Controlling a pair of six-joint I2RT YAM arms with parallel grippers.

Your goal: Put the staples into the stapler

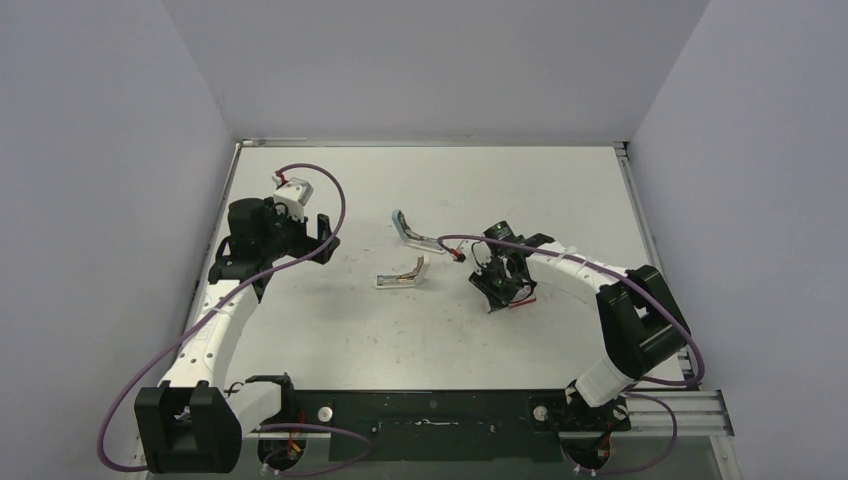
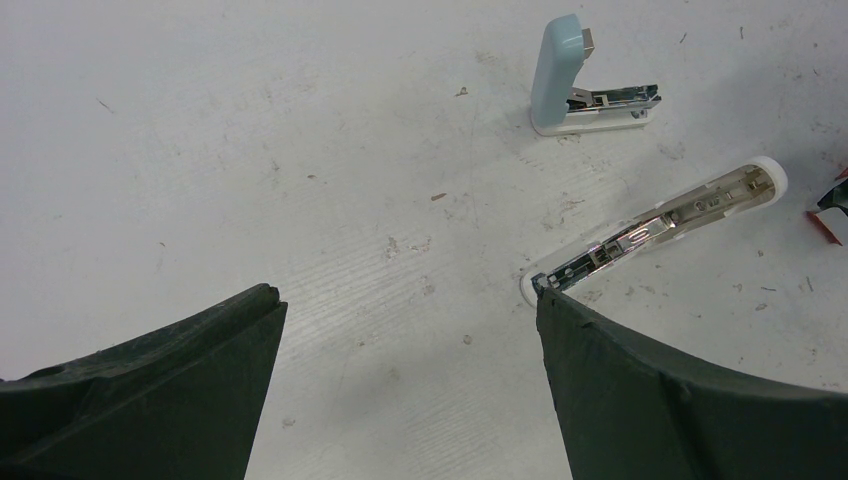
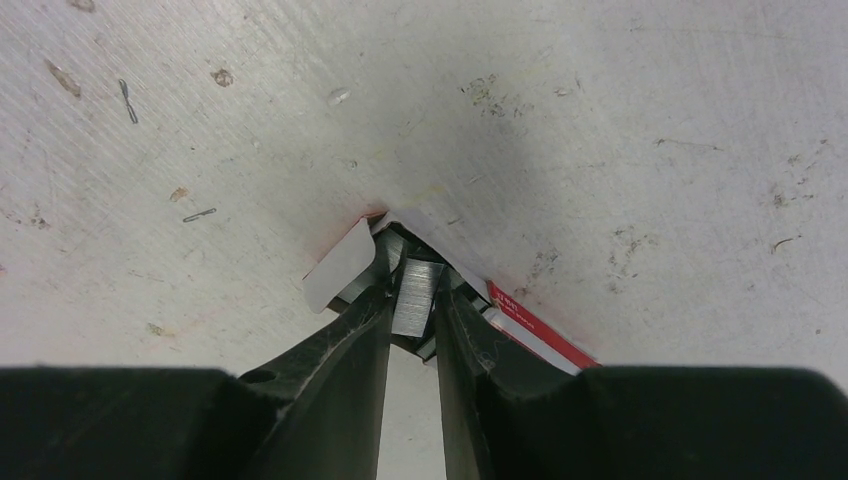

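An open white stapler (image 2: 720, 200) lies with its magazine exposed; behind it a light-blue stapler (image 2: 556, 75) has its top raised. Both are mid-table. My left gripper hangs open and empty at the table's left. My right gripper is down in an open red-and-white staple box (image 3: 540, 338) on the right, its fingertips either side of a silver strip of staples (image 3: 417, 290). Whether they grip it I cannot tell.
The white table (image 1: 460, 350) is clear in front of and behind the staplers. Loose staples lie near the box. Walls and a metal rail bound the left, back and right.
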